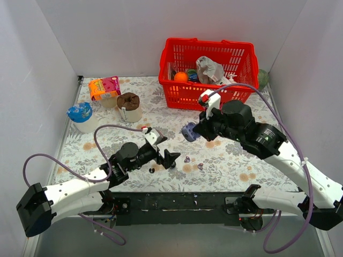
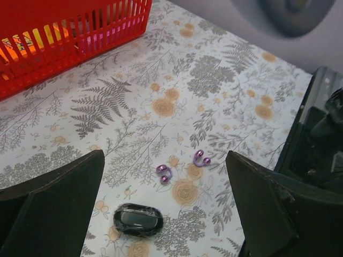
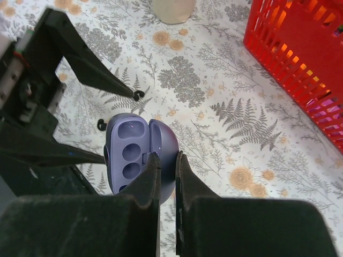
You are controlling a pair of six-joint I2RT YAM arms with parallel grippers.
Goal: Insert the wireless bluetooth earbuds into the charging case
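The purple charging case [image 1: 190,131] is raised above the table, with my right gripper shut on it. In the right wrist view its lid stands open, and the slots that show look empty. Two purple earbuds, a nearer one [image 2: 165,173] and a farther one [image 2: 201,159], lie apart on the tablecloth. My left gripper [image 1: 170,148] hangs open to the left of the case, nothing between its fingers. A blurred part of the case [image 2: 289,16] shows at the top of the left wrist view.
A shut black case [image 2: 138,220] lies near the purple earbuds. Two small black earbuds, one [image 3: 139,95] and another [image 3: 102,125], lie on the cloth by the left gripper. A red basket [image 1: 209,97] stands behind; a brown-topped canister [image 1: 129,111] is back left.
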